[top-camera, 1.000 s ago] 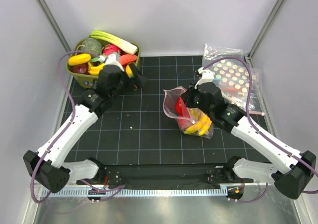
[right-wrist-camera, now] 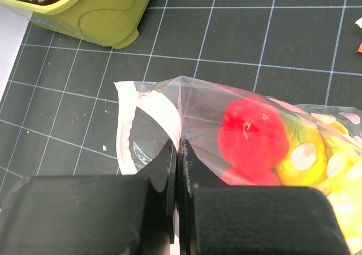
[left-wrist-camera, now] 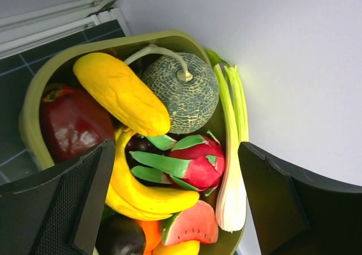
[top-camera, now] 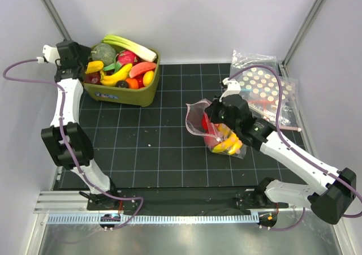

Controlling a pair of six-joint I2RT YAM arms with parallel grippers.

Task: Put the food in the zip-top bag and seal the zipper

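Observation:
A clear zip top bag (top-camera: 227,145) stands on the black grid mat with its mouth open toward the left. Inside it show a red tomato-like food (right-wrist-camera: 253,132) and yellow pieces (right-wrist-camera: 306,153). My right gripper is shut on the pink-edged rim of the bag. At the back left, my left gripper (top-camera: 85,54) is open above the left end of the green bin (top-camera: 138,95), with nothing held. Below its spread fingers (left-wrist-camera: 85,195), the left wrist view shows a yellow squash (left-wrist-camera: 120,91), bananas (left-wrist-camera: 150,195), a melon (left-wrist-camera: 181,91), and a dragon fruit (left-wrist-camera: 198,161).
More zip top bags (top-camera: 263,88) with white dots lie flat at the back right. Celery (top-camera: 130,47) rests along the bin's back edge against the white wall. The mat (top-camera: 153,147) between bin and bag is clear.
My left arm has swung left and back, from in front of the bin's right side to over its left end. The right arm keeps its place at the bag's mouth.

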